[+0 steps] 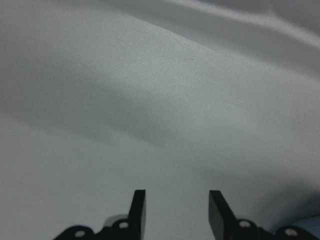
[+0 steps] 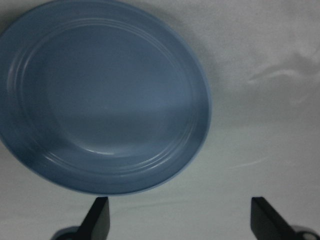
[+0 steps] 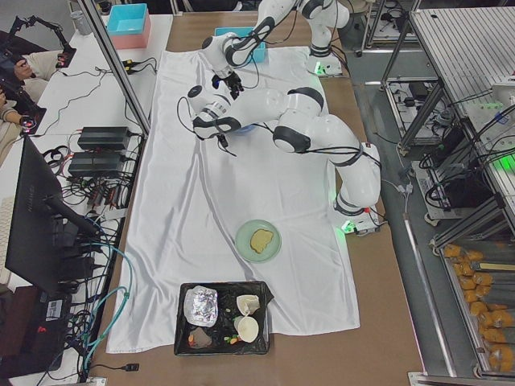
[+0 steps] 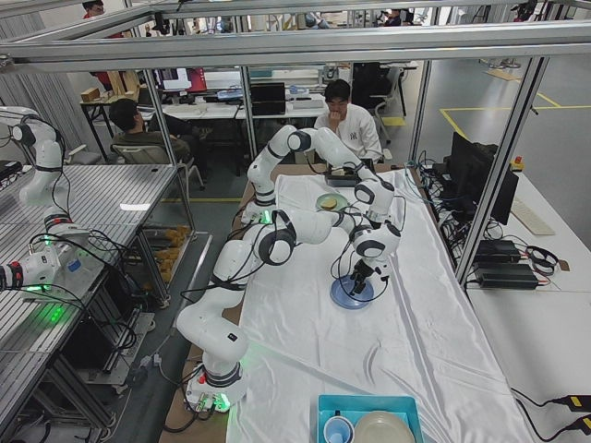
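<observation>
A blue plate (image 2: 100, 85) lies on the white cloth, largely hidden by the arms in the camera left view and plain in the right wrist view. My right gripper is open just beside its rim, nothing between the fingers. My left gripper hangs open over bare cloth (image 1: 160, 100), with a blue edge at the lower right of its view. A green plate (image 3: 249, 247) with a yellowish flat piece (image 3: 261, 240) on it lies on the near half of the cloth in the camera left view.
A black tray (image 3: 222, 343) holds a foil packet (image 3: 200, 305) and several small items. A blue bin (image 4: 328, 402) with a cup (image 4: 338, 431) and a beige plate (image 4: 377, 432) sits at the far end in the camera left view. The middle cloth is clear.
</observation>
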